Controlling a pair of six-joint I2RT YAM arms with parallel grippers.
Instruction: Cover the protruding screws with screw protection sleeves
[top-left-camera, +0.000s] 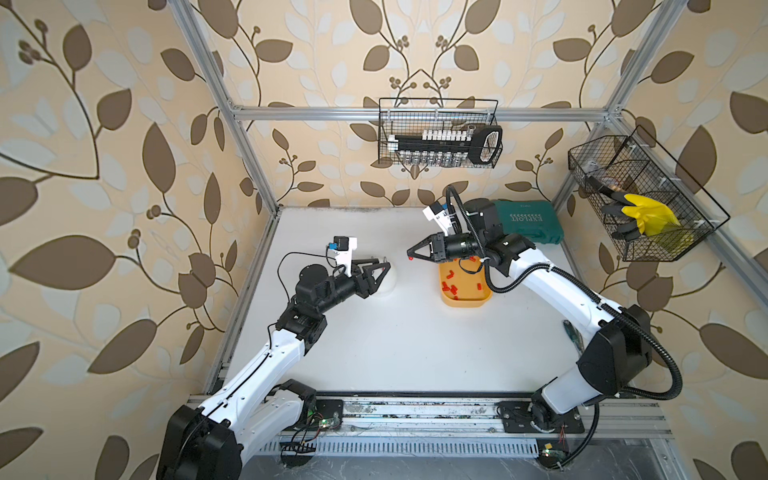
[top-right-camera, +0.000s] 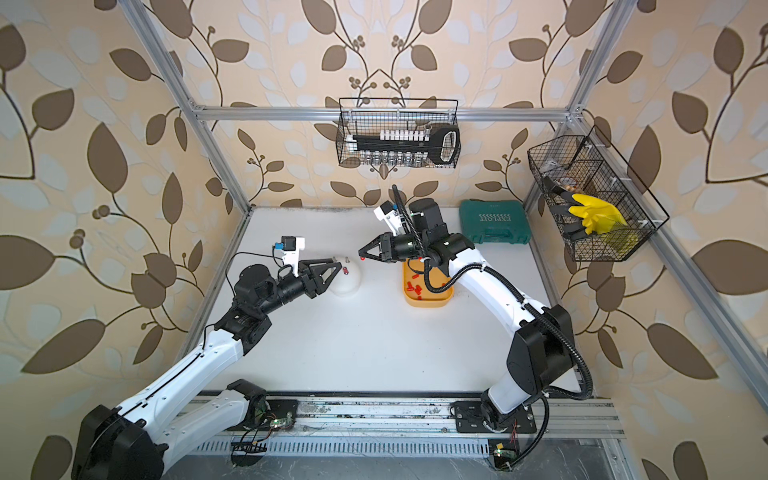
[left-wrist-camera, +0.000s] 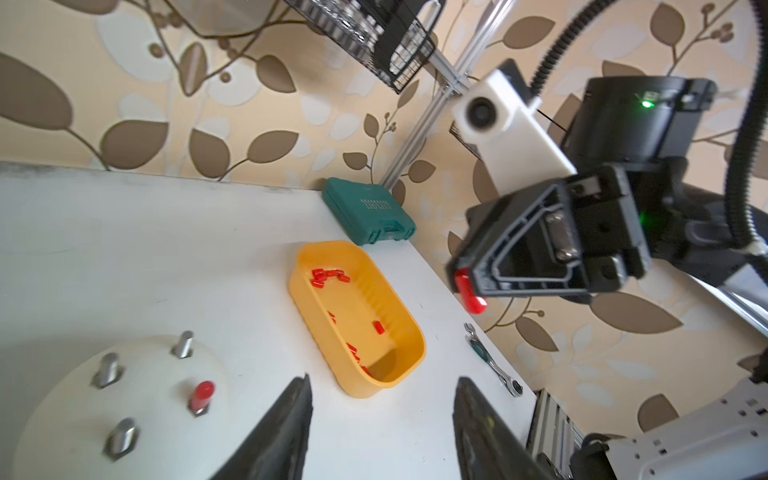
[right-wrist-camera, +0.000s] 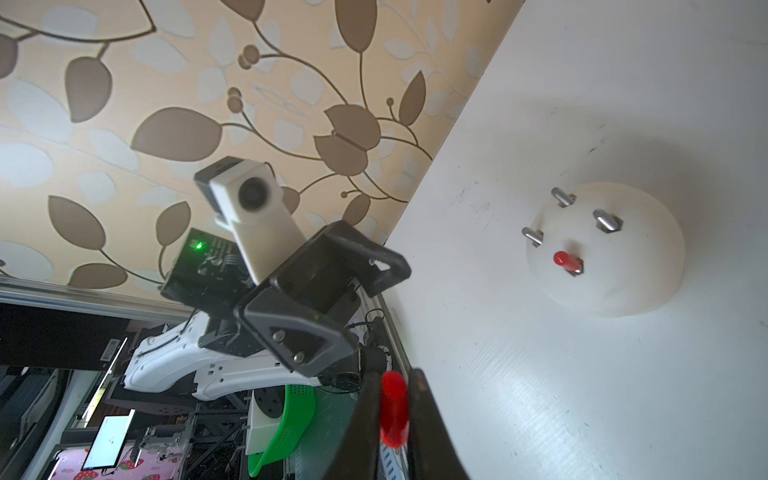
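Note:
A white dome (right-wrist-camera: 640, 256) stands on the table, with several metal screws sticking out. Three are bare; another wears a red sleeve (right-wrist-camera: 566, 261). My right gripper is shut on a red sleeve, which pokes out past the fingertips in the left wrist view, in the air between dome and tray. My left gripper is open beside and above the dome, nothing between its fingers. The left hand hides part of the dome in the top left view.
An orange tray (left-wrist-camera: 324, 340) holding several loose red sleeves sits right of the dome, under the right arm. A green case (top-right-camera: 494, 222) stands at the back right, and a wrench (left-wrist-camera: 492, 360) lies on the right side. The front table area is clear.

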